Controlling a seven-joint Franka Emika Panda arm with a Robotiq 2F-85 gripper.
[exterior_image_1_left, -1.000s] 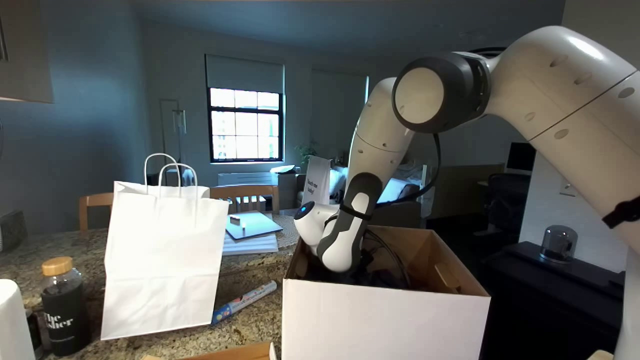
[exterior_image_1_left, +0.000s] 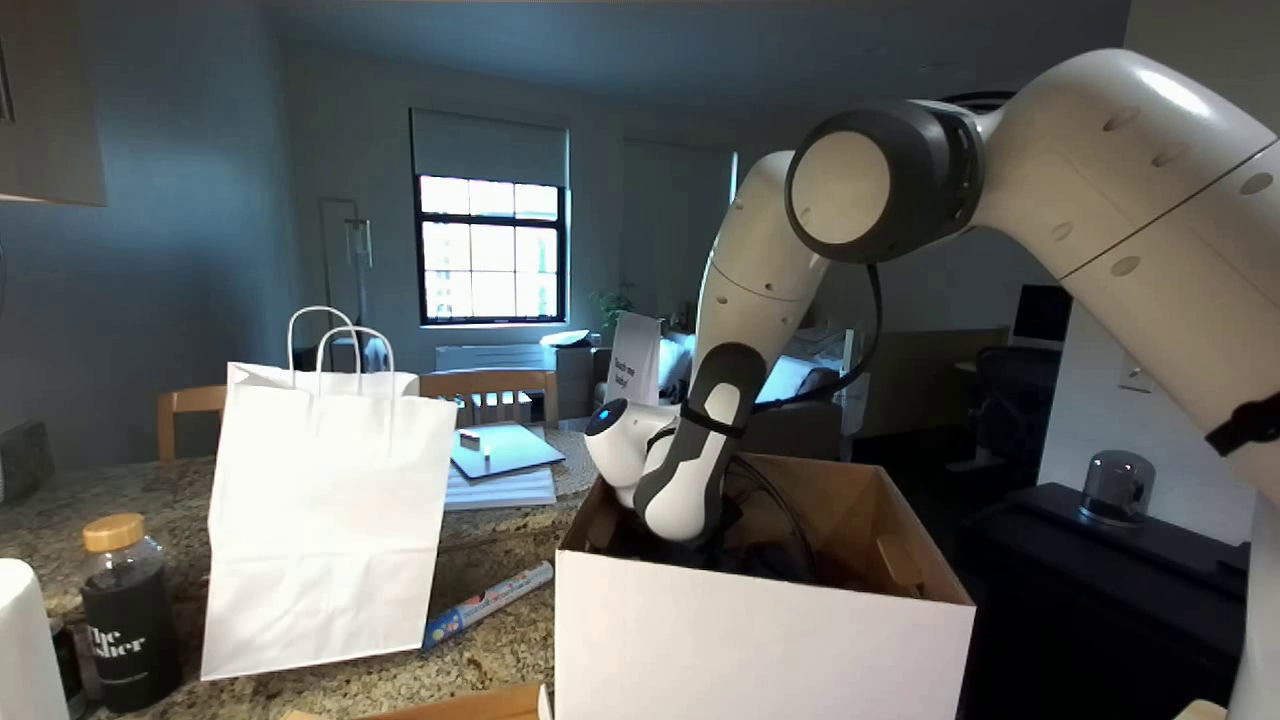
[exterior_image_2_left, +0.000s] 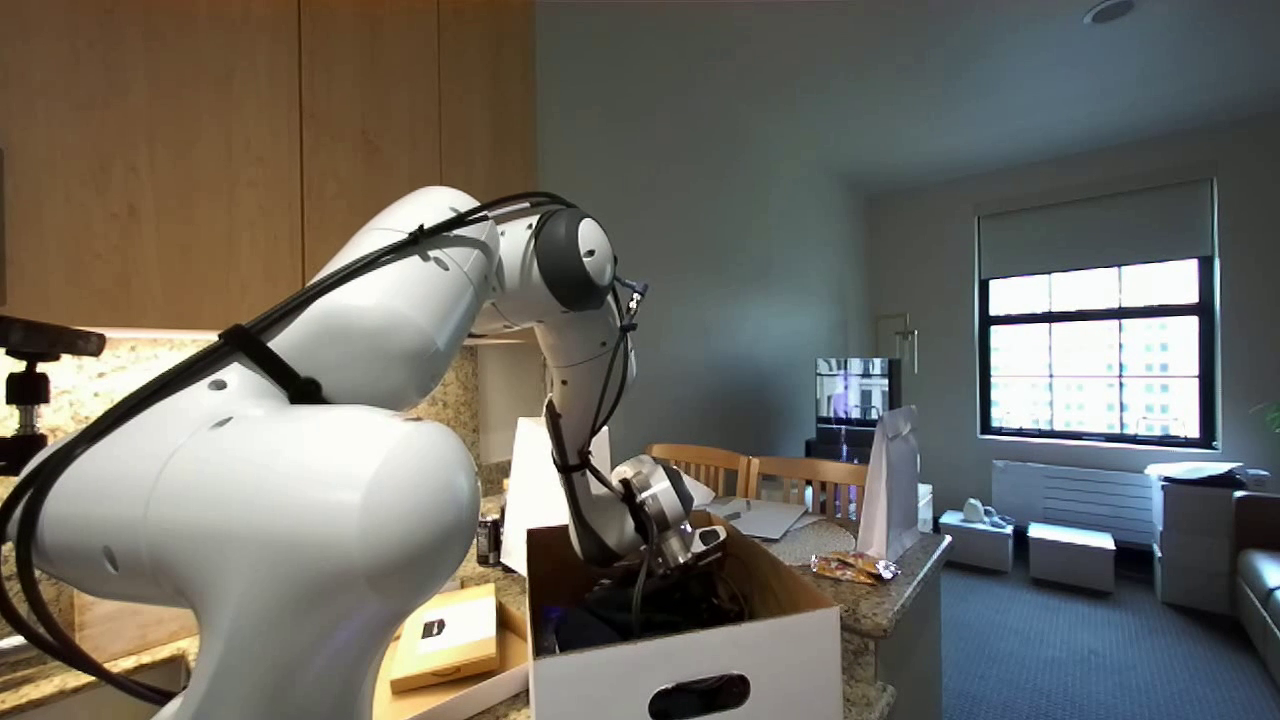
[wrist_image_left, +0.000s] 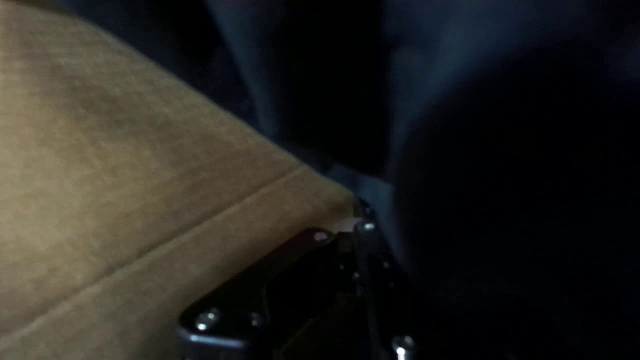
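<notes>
A white cardboard box (exterior_image_1_left: 762, 636) with a brown inside stands at the counter's edge, and my arm reaches down into it. Dark, soft-looking material, likely cloth (wrist_image_left: 438, 66), fills the upper right of the wrist view against the brown cardboard wall (wrist_image_left: 120, 180). My gripper is low in the box, where cardboard and dark material meet. Its fingertips look close together with a narrow gap. Shadow hides whether any material lies between them. In both exterior views the fingers are hidden or too small to read.
Left of the box stand a white paper bag (exterior_image_1_left: 330, 528) and a bottle with a wooden lid (exterior_image_1_left: 126, 612). A printed tube (exterior_image_1_left: 489, 604) lies between bag and box. A shallow tray holding a small yellow box (exterior_image_2_left: 446, 636) sits beside the box in exterior view 2.
The box has shifted slightly left in exterior view 1. The arm has barely moved, still reaching into the box.
</notes>
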